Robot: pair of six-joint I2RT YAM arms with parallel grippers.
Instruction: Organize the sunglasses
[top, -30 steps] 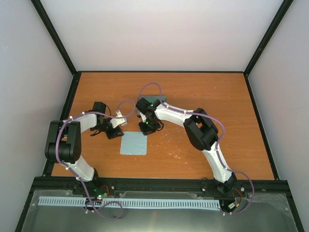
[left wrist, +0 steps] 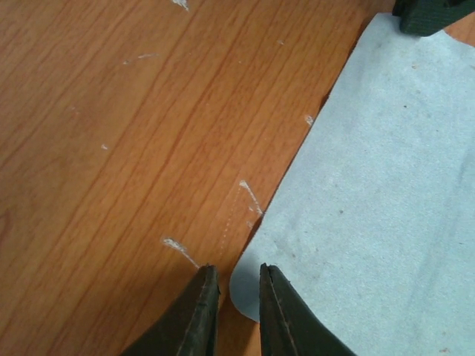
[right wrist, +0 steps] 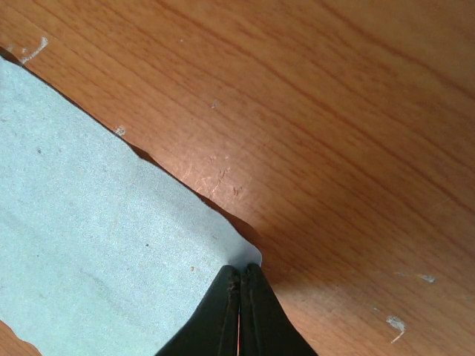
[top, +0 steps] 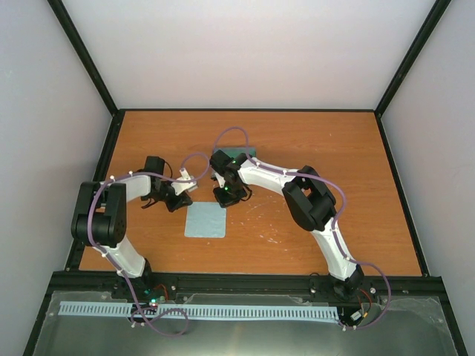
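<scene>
A pale blue cloth (top: 205, 221) lies flat on the wooden table below both grippers. My left gripper is part open at one corner of the cloth, the corner lying between and just beyond its fingertips. My right gripper is shut at another corner, its tips touching the cloth's edge; whether any cloth is pinched cannot be seen clearly. A green item (top: 234, 152) at the back is partly hidden behind the right arm. No sunglasses can be made out.
The wooden table (top: 319, 141) is clear at the back right and along both sides. Purple cables loop over both arms. A dark green object (left wrist: 428, 15) shows at the edge of the left wrist view.
The left arm has shifted very slightly toward the cloth. The right arm and the cloth look unchanged.
</scene>
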